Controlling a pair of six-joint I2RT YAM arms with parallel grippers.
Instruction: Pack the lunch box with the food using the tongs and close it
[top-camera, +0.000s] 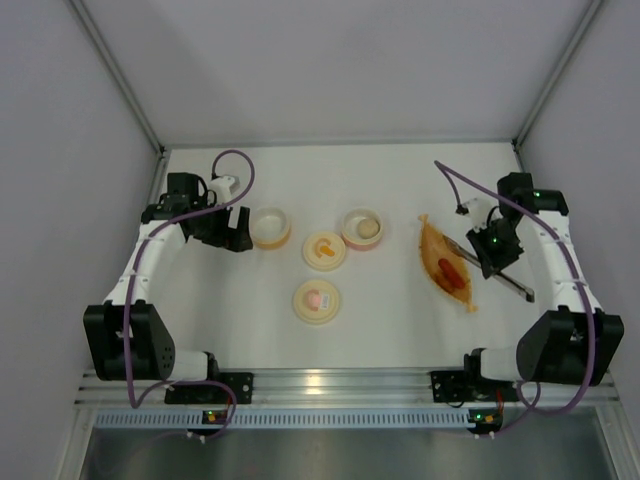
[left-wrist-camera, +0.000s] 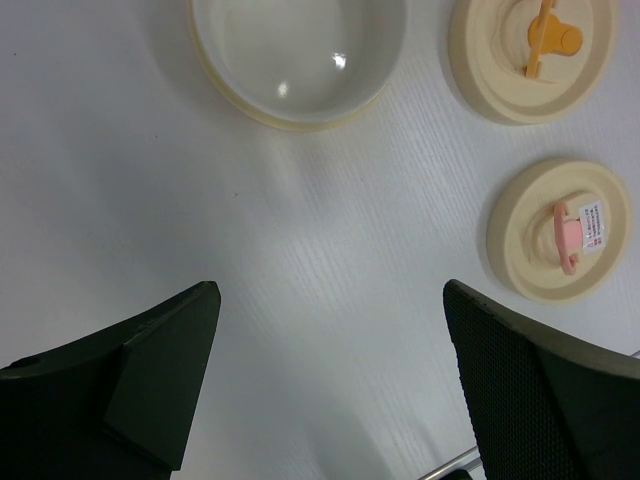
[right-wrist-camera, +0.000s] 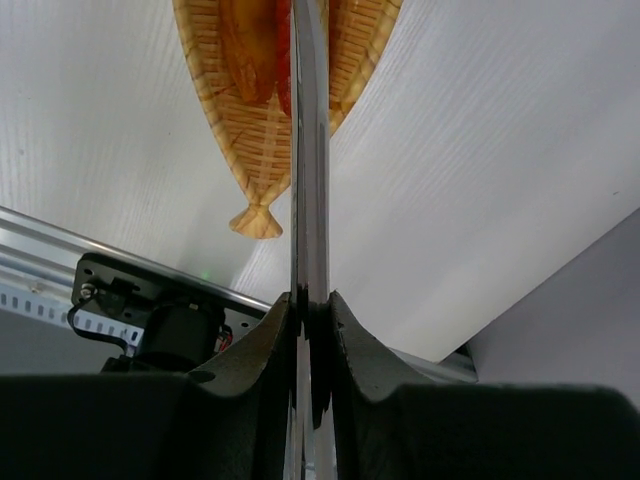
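Note:
A fish-shaped woven basket (top-camera: 433, 241) holds red and orange food (right-wrist-camera: 250, 50) at the table's right. My right gripper is shut on long metal tongs (right-wrist-camera: 310, 200), which reach over the basket and food. My left gripper (top-camera: 238, 229) hangs open and empty beside a white bowl (top-camera: 270, 222). A pink-rimmed bowl (top-camera: 362, 228) holding something pale stands at the middle. Two cream lids, one with an orange fitting (top-camera: 322, 250), one with a pink fitting (top-camera: 316, 301), lie in front of the bowls.
The white table (top-camera: 230, 310) is clear at the front left and along the back. Walls close in on both sides, and a metal rail (top-camera: 330, 377) runs along the front edge.

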